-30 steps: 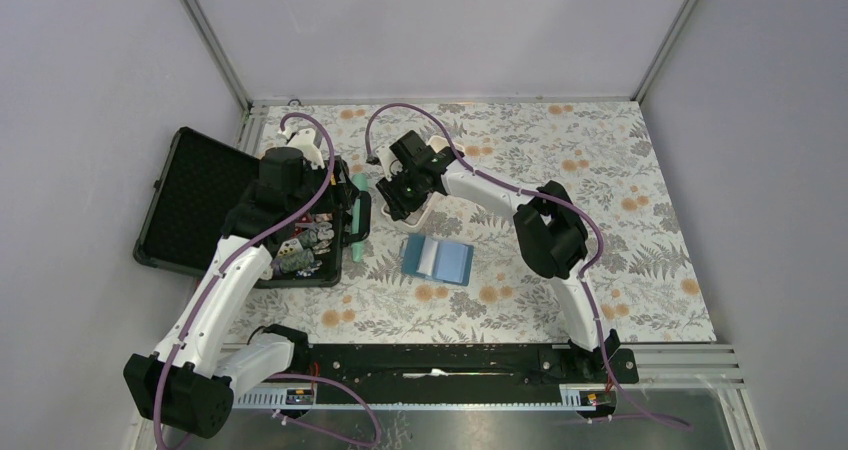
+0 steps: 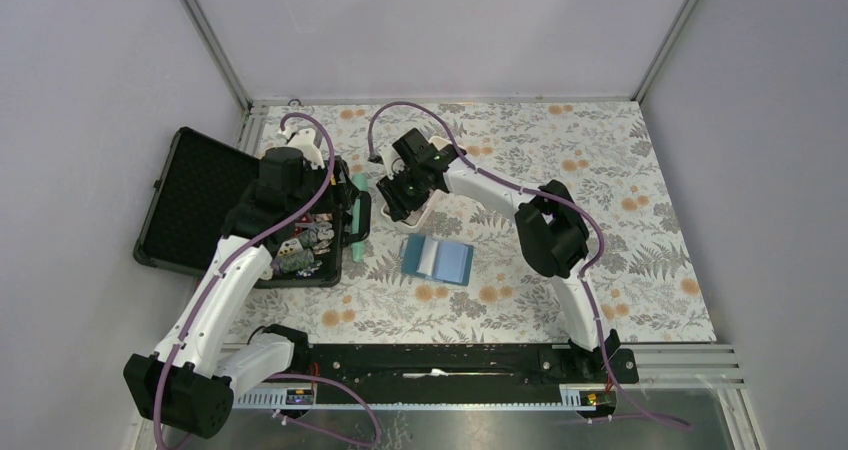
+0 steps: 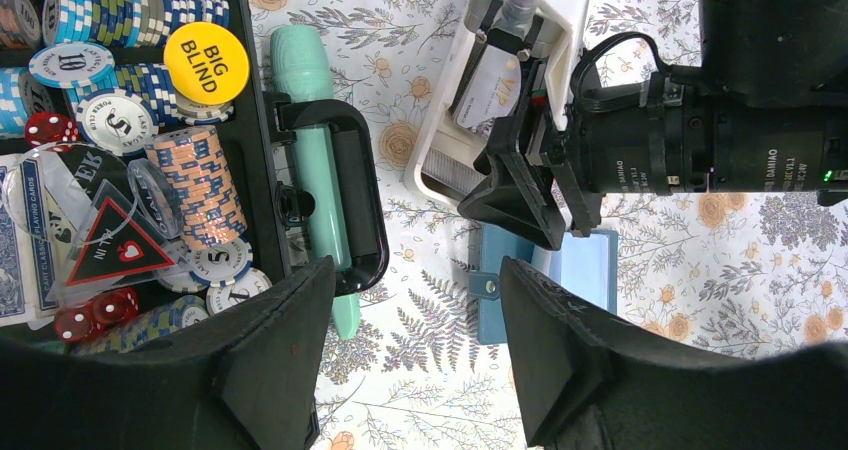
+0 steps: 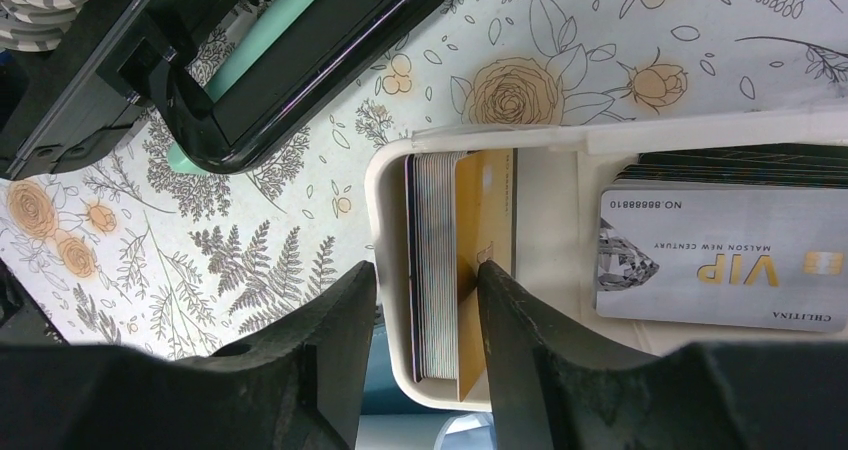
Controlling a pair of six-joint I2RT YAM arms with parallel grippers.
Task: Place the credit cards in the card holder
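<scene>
The blue card holder (image 2: 455,262) lies spread on the table, with pale sleeves showing. Behind it is a white tray (image 4: 640,337) with compartments. A tight row of cards (image 4: 436,270) stands on edge in its end compartment, with a gold card (image 4: 487,220) leaning at the row's side. Over that compartment my right gripper is open; one fingertip overlaps the gold card, the other is by the tray's end wall. Contact is hard to judge. A silver VIP card (image 4: 725,255) lies flat in the neighbouring compartment. My left gripper is open and empty.
An open black case (image 2: 325,279) of poker chips, dice and playing cards stands at the left, its handle (image 3: 372,200) sticking out over a green tube (image 3: 318,185). My right arm crosses above the tray. Most of the table's right side is clear.
My right wrist has shifted very slightly to the right in the top view. The left arm, card holder and case look unmoved.
</scene>
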